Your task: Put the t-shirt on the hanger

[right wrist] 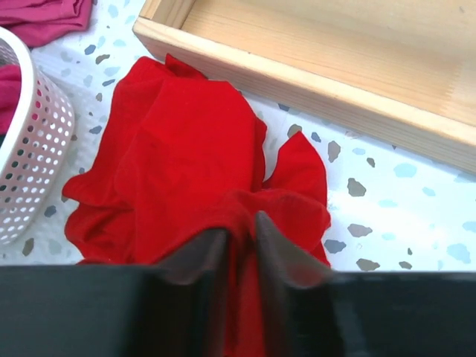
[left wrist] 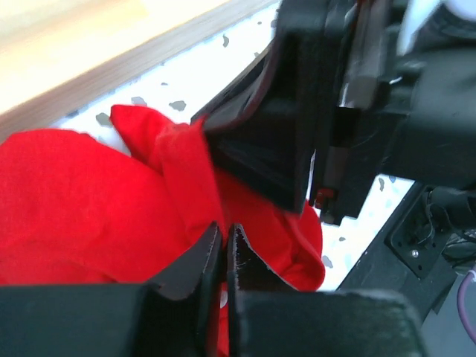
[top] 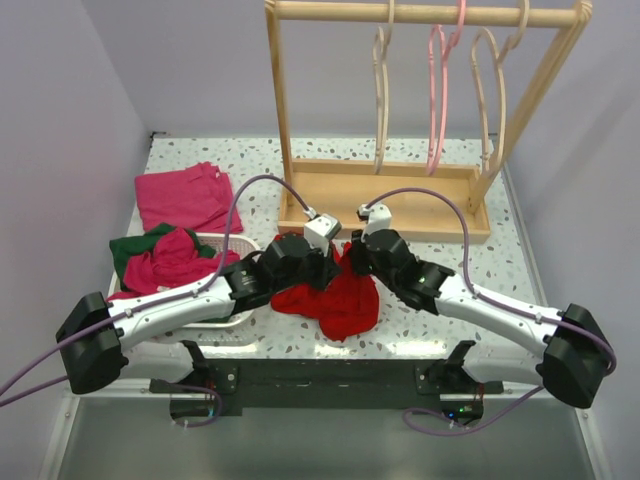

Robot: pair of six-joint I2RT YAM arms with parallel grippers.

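Note:
The red t-shirt (top: 345, 310) lies crumpled on the speckled table, below both grippers. In the left wrist view, the fingers of my left gripper are nearly together, with a fold of the t-shirt (left wrist: 97, 201) running into their tips. Close by on its right, my right gripper (top: 360, 262) pinches a raised peak of the same cloth. From the right wrist view, the t-shirt (right wrist: 193, 134) bunches up between the blurred tips of that gripper. My left gripper (top: 325, 268) partly hides the cloth from above. Several hangers, one of them pink (top: 435, 100), hang from the rack.
A wooden rack (top: 430, 13) with a low box base (top: 390, 236) stands behind the t-shirt. On the left is a white basket (right wrist: 48, 141) of clothes, with a folded crimson cloth (top: 185, 198) behind it. Clear table lies at the right.

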